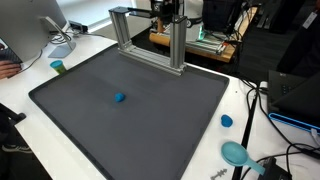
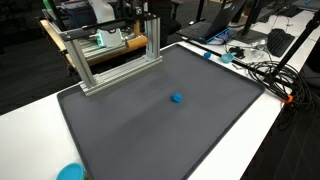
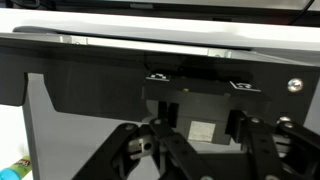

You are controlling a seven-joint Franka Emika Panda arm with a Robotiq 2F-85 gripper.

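In the wrist view my gripper is shut on a dark block-like piece [image 3: 203, 104] at the middle of a long black crossbar [image 3: 95, 92]. A small pale square [image 3: 202, 131] shows between the fingers. Most of the held piece is hidden by the fingers, so I cannot tell whether it is part of the bar. The bar spans a silver metal frame [image 1: 150, 55] at the back of the grey table mat [image 1: 130, 110]. From outside, the gripper is mostly out of frame or hidden at the top of this frame.
A small blue object [image 2: 177, 98] lies on the otherwise clear mat. A blue-topped green cup [image 1: 58, 67] stands off the mat's far-left edge. Off its right side lie a blue disc [image 1: 227, 121] and a turquoise ladle-like item [image 1: 238, 155], near black cables [image 1: 290, 150].
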